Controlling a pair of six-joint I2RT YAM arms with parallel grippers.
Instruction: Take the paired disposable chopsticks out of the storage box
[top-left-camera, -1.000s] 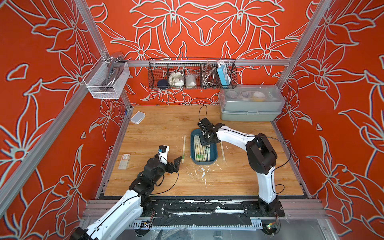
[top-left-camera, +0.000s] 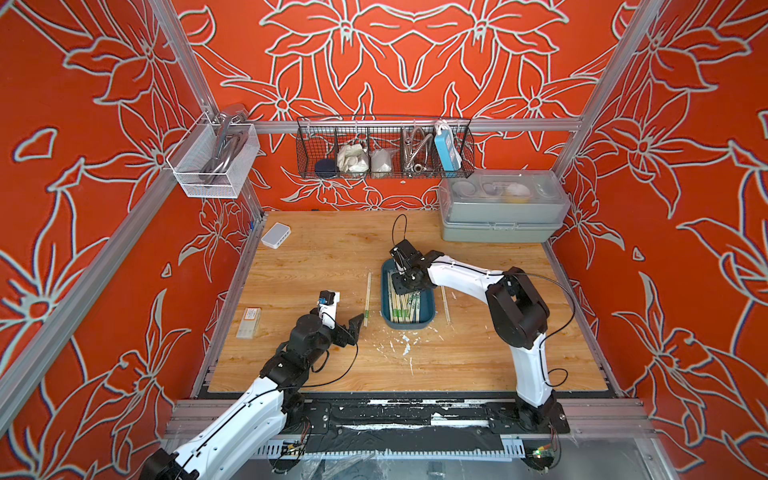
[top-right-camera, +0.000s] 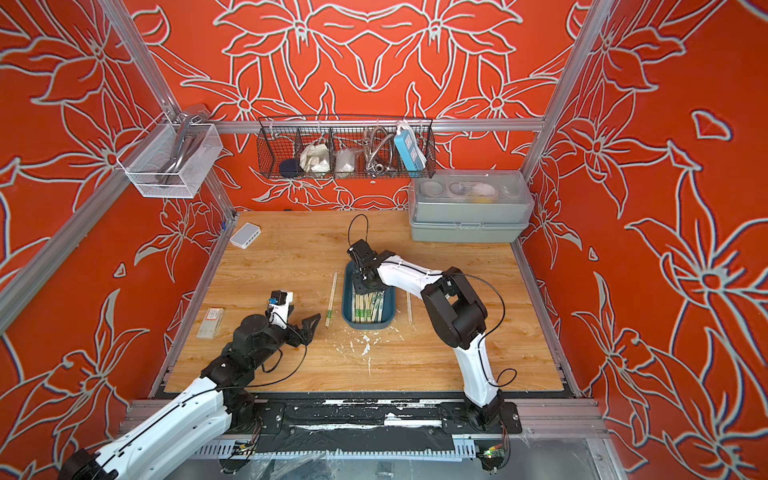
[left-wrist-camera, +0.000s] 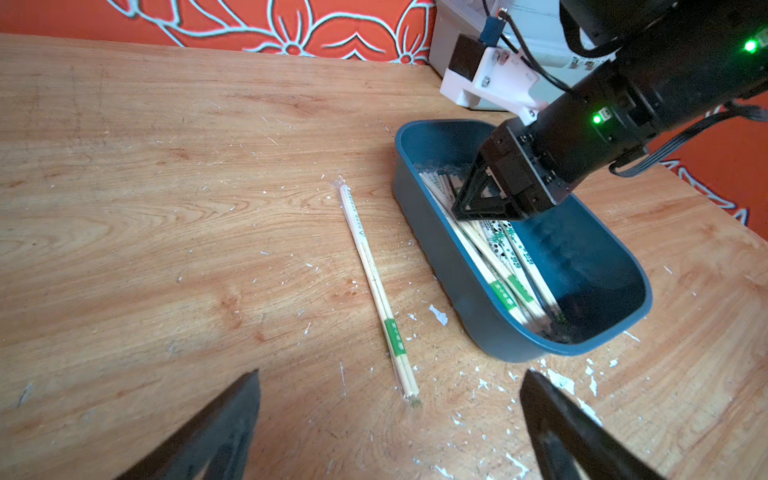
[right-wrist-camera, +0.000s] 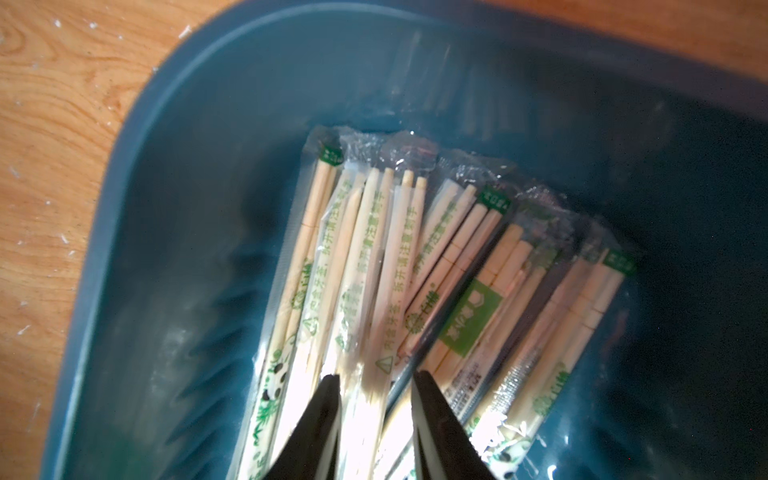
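The dark blue storage box (left-wrist-camera: 448, 264) holds several wrapped pairs of chopsticks (right-wrist-camera: 392, 264) lying side by side. Inside the box, my right gripper is over the packets, its fingertips parted by a narrow gap. One light packet runs through that gap in the right wrist view; contact with the fingers cannot be told. On the table left of the box lies a wrapped pair (left-wrist-camera: 376, 288), with another thin pair (top-left-camera: 445, 305) to the box's right. My left gripper is wide open, empty, just front-left of the nearer pair.
Small white scraps (top-left-camera: 406, 349) litter the table in front of the box. A grey lidded container (top-left-camera: 504, 208) stands at the back right, and a white device (top-left-camera: 276, 235) at the back left. The table's left half is mostly bare.
Over the last second, my right gripper has shifted slightly left over the box. The left arm appears still.
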